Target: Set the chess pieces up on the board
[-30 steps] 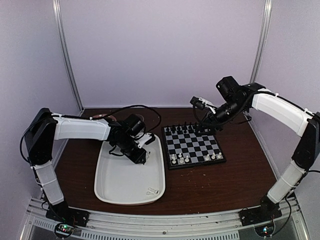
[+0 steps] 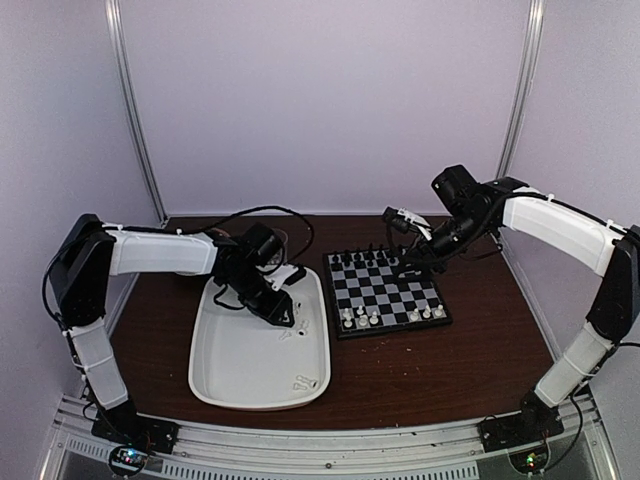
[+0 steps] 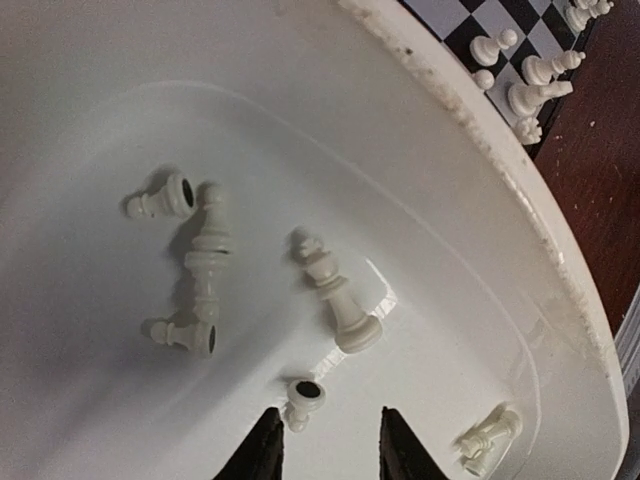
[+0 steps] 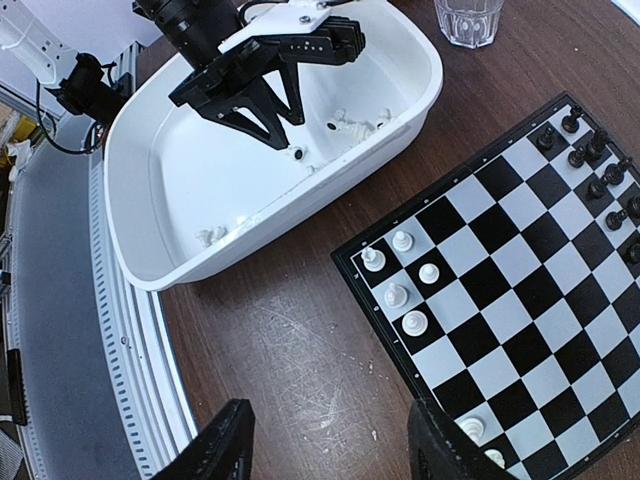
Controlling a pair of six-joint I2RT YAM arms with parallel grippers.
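Note:
My left gripper hangs over the white tray, its fingers apart and nothing between them. Just beyond its tips, a white pawn point(image 3: 304, 396) lies on the tray floor. A white king point(image 3: 340, 300) lies on its side farther up, with several toppled white pieces point(image 3: 207, 245) to its left. On the chessboard point(image 4: 510, 260), several white pieces point(image 4: 396, 295) stand along the near edge, and black pieces point(image 4: 597, 147) stand at the opposite side. Above the board's right part is my right gripper, open and empty.
The tray's wall point(image 3: 520, 190) rises between the loose pieces and the board. More white pieces point(image 2: 305, 383) lie near the tray's front right corner. A clear glass point(image 4: 468, 18) stands behind the tray. Bare wood point(image 2: 430, 375) lies in front of the board.
My left gripper has shifted slightly over the tray, and more of the loose pieces beside it show. The right arm has sunk a little over the board. The pieces on the board look unmoved.

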